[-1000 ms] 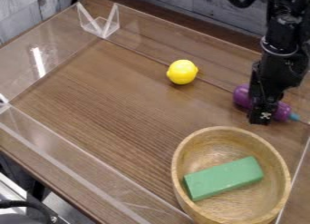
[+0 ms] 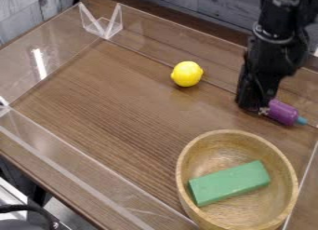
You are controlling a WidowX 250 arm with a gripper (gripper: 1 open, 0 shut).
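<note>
My gripper [image 2: 254,105], black and shut, hangs over the table's right side, just left of a purple object [image 2: 284,114] with a teal tip, which it partly hides. I see nothing held between its fingers. A yellow object [image 2: 187,74] lies to the left of it. A round wooden bowl [image 2: 204,211] at the bottom right holds a green block [image 2: 230,182].
A clear wire-like or plastic holder [image 2: 99,21] stands at the back left near the table's edge. The left and middle of the wooden table [image 2: 93,113] are clear. Dark cables lie off the lower left edge.
The gripper has moved a little left and up, away from the purple object, whose right end now shows more clearly.
</note>
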